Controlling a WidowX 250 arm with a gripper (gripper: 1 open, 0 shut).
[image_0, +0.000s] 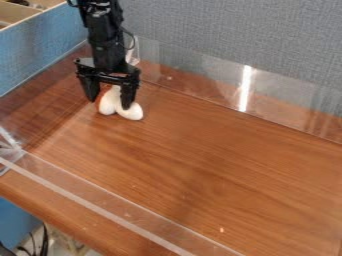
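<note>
My black gripper (108, 82) is at the upper left of the wooden table, open, low over a white plush-like object (127, 110) with an orange part at its left. The white object lies on the table beneath and between the fingers, partly hidden by them; whether they touch it I cannot tell.
The wooden table (214, 170) is clear across the middle and right. Clear low barriers run along the back and front edges. A grey wall (247, 35) stands behind, a blue panel (34, 50) at the left.
</note>
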